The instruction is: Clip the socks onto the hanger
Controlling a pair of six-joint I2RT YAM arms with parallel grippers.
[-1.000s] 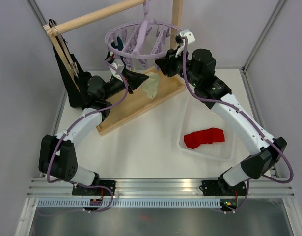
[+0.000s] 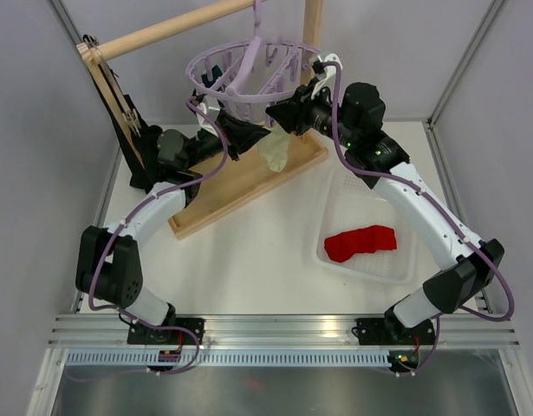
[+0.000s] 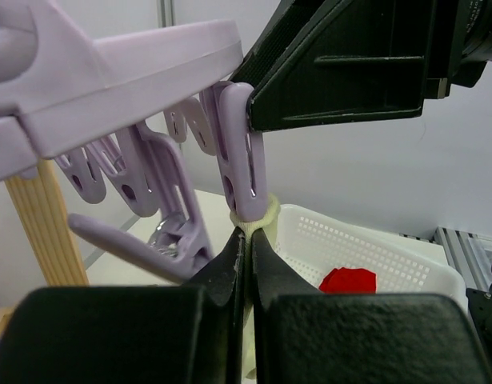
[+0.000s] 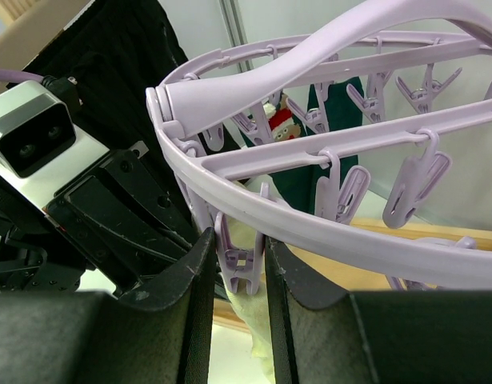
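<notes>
The pale yellow-green sock (image 2: 274, 151) hangs from my left gripper (image 2: 266, 130), which is shut on its upper part. In the left wrist view the sock's top edge (image 3: 270, 218) meets the mouth of a lilac clip (image 3: 242, 180); whether it lies between the clip's jaws I cannot tell. My right gripper is shut on this clip's upper arms, squeezing them at the rim of the round lilac hanger (image 2: 246, 71). Below the clip, the sock (image 4: 252, 316) shows in the right wrist view.
A dark green sock with a Santa face (image 4: 286, 126) hangs at the hanger's far side. Several other clips (image 4: 418, 184) dangle around the rim. A red sock (image 2: 360, 243) lies in the white basket (image 2: 321, 238). The wooden stand (image 2: 192, 227) is behind; the front table is clear.
My left gripper has carried the sock slightly right and up, closer to the clip. The right gripper has shifted a little left. The red sock stays put.
</notes>
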